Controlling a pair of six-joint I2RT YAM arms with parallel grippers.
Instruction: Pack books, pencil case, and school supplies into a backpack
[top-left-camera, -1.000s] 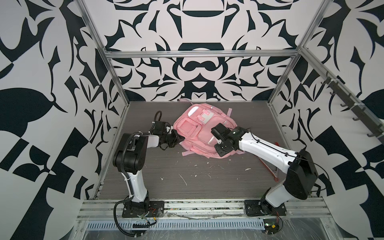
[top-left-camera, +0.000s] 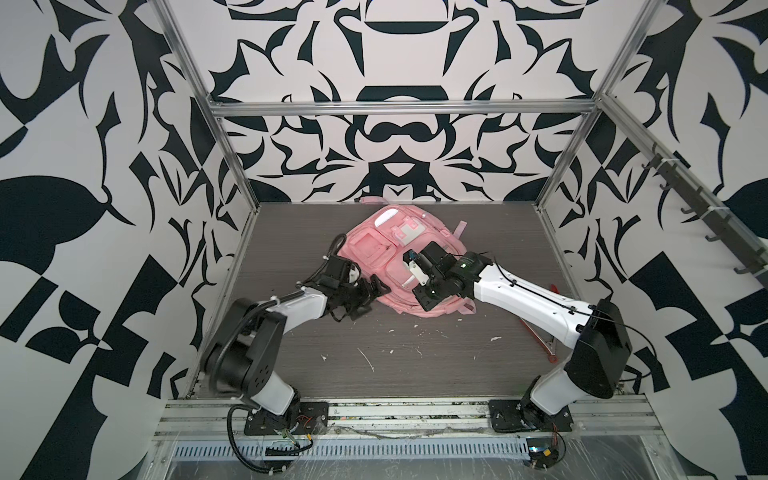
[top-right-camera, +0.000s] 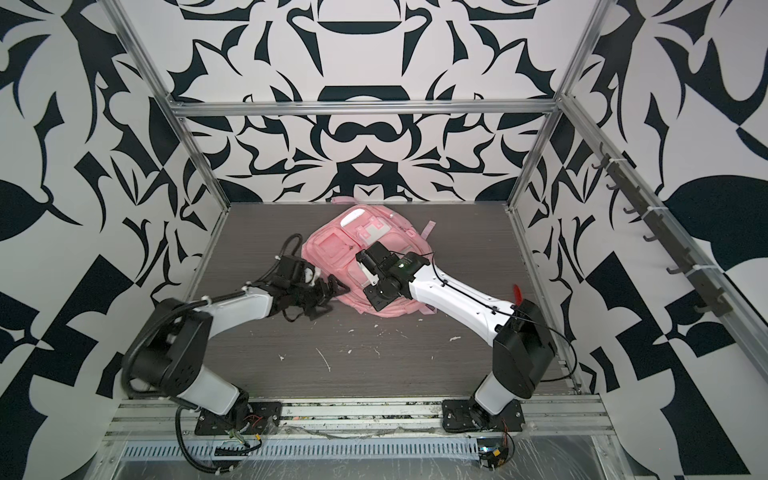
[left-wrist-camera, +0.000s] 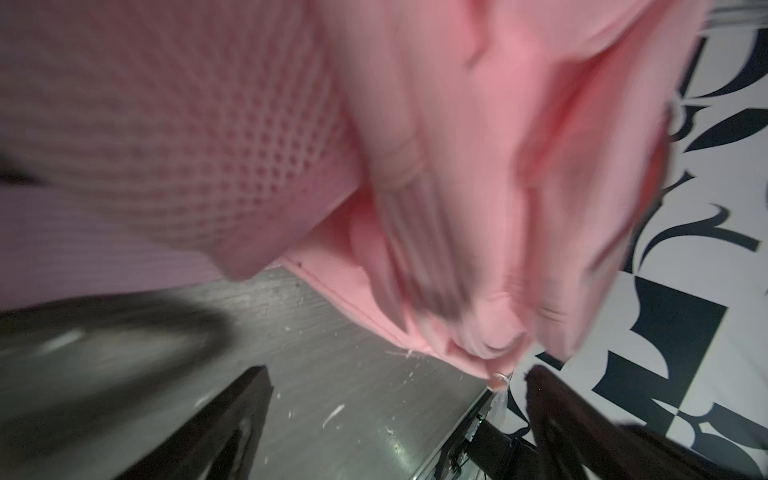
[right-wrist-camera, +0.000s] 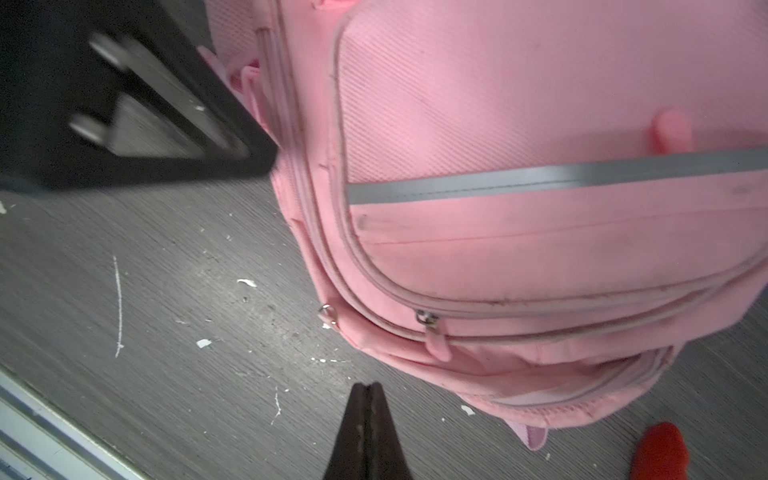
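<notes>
A pink backpack (top-left-camera: 372, 248) lies on the table toward the back, its front pockets facing up. At its near-left edge is my left gripper, open; between its fingers I see bare table and the hanging side of the bag, with no grip on the fabric. Over the lower right part of the bag is my right arm, and the right wrist view shows my right gripper shut, with nothing visible between its fingers. A zipper pull (right-wrist-camera: 436, 340) hangs at the bag's bottom seam. The bag's inside is hidden.
A red object (right-wrist-camera: 660, 452) lies on the table at the right, partly behind my right arm. Small white scraps (top-left-camera: 365, 358) are scattered over the front of the table, which is otherwise clear. Hooks line the right wall rail (top-left-camera: 704, 212).
My left gripper has moved right and toward the front along the bag's edge, and its fingers have opened. The right gripper and the backpack have shifted slightly left.
</notes>
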